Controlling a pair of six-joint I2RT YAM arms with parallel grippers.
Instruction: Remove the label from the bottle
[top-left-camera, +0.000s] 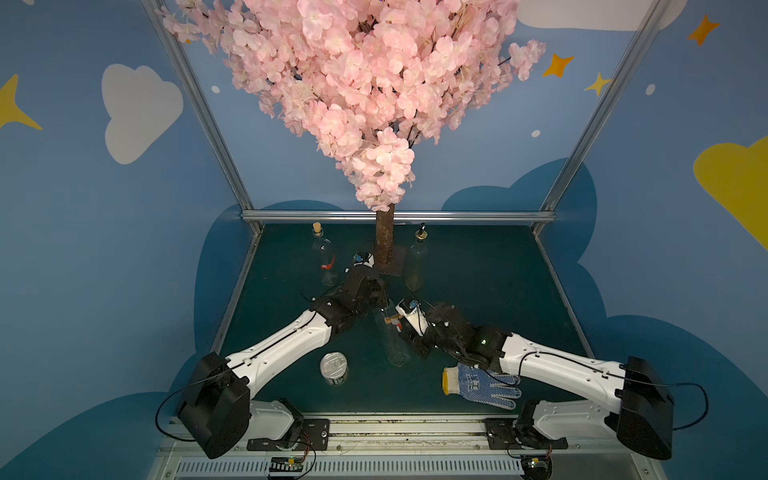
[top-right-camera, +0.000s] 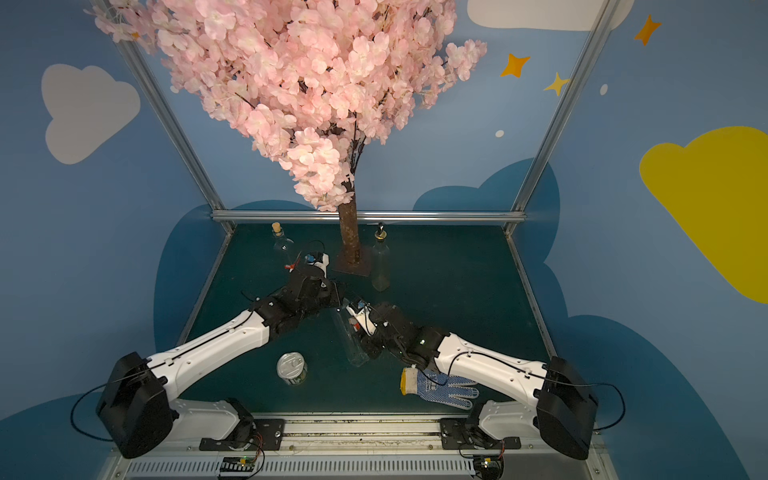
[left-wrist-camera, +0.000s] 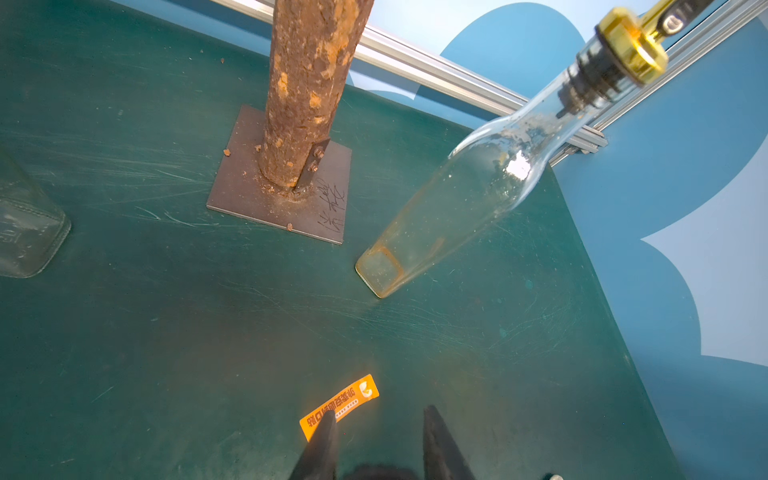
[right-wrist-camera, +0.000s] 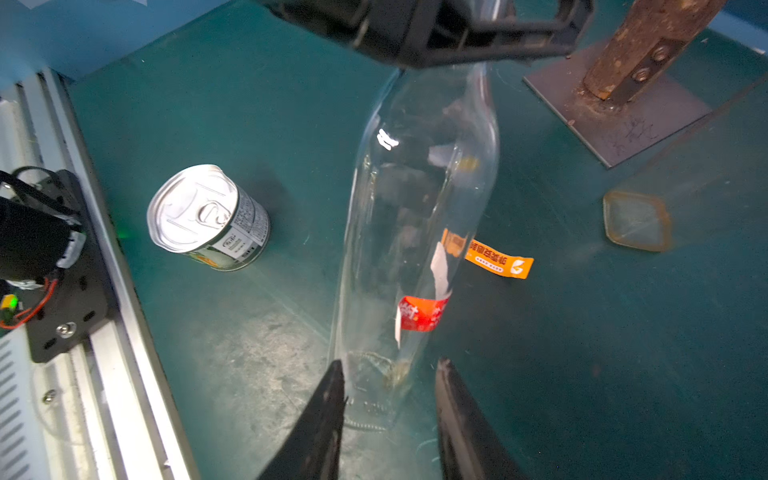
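Note:
A clear glass bottle (right-wrist-camera: 400, 200) hangs slightly tilted, with my left gripper (top-left-camera: 384, 299) shut around its neck. In the left wrist view that bottle is out of sight below the fingers (left-wrist-camera: 318, 452). Low on the glass a torn red label (right-wrist-camera: 422, 312) is still stuck, with white peeled paper edges standing off it. My right gripper is open near the bottle's lower end, its fingers (right-wrist-camera: 328, 416) spread with no label caught between them. An orange label strip (right-wrist-camera: 512, 265) lies on the table behind the bottle.
A silver can (top-left-camera: 334, 366) stands front left; a blue glove (top-left-camera: 488, 386) lies front right. Behind are the tree's base plate (left-wrist-camera: 320, 208), a corked bottle (top-left-camera: 324, 257) and a gold-topped bottle (left-wrist-camera: 456, 204). The back right of the table is clear.

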